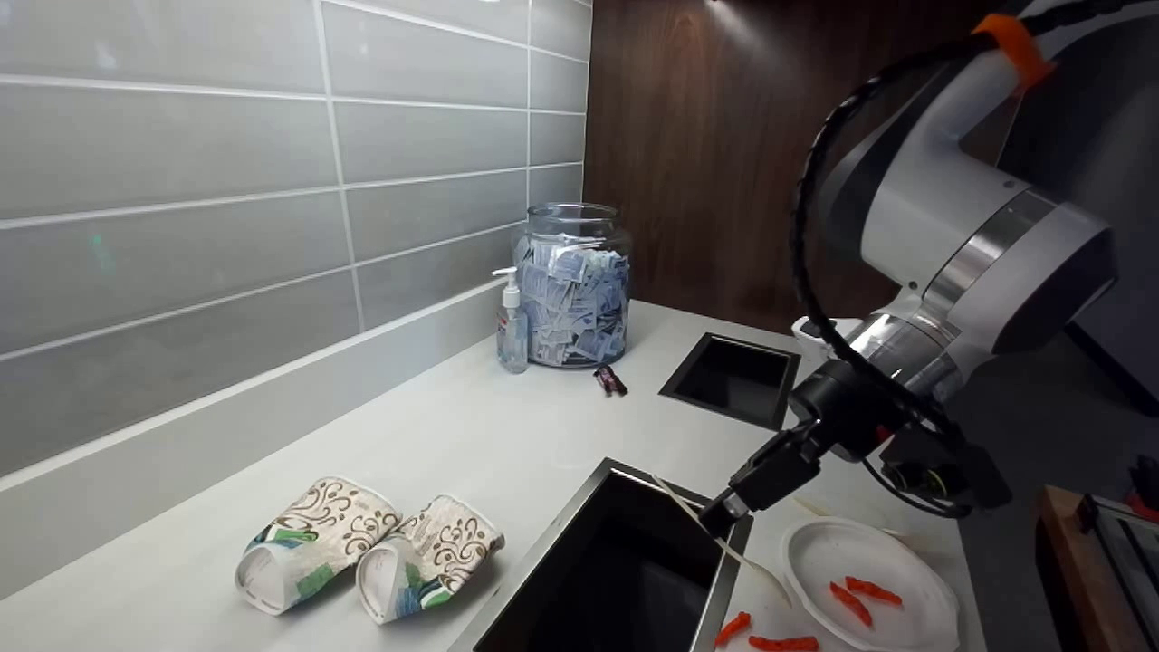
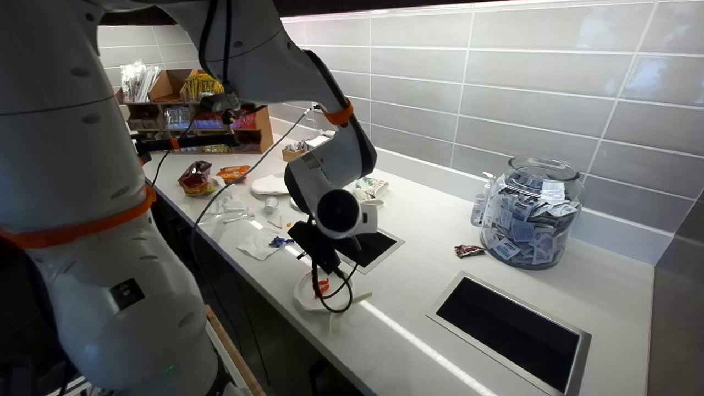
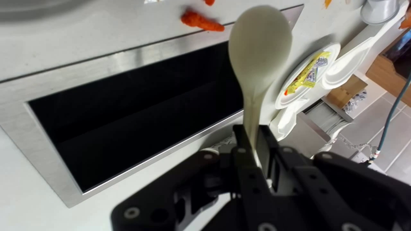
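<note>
A pale spoon [image 3: 258, 46] is pinched by its handle in my gripper, its bowl pointing away from the fingers in the wrist view. In exterior view 1 the gripper [image 1: 717, 520] is over the right rim of the near dark counter opening [image 1: 619, 565], with the spoon [image 1: 767, 580] slanting across that rim; its bowl end is toward the white plate. In exterior view 2 the arm hides the fingers and most of the spoon.
Red crunchy snacks lie on a white plate [image 1: 809, 554] and beside the opening. Two crumpled paper cups [image 1: 326, 527] lie left of it. Farther back stand a jar of packets [image 1: 576, 293], a pump bottle [image 1: 512, 331] and a second opening [image 1: 733, 375].
</note>
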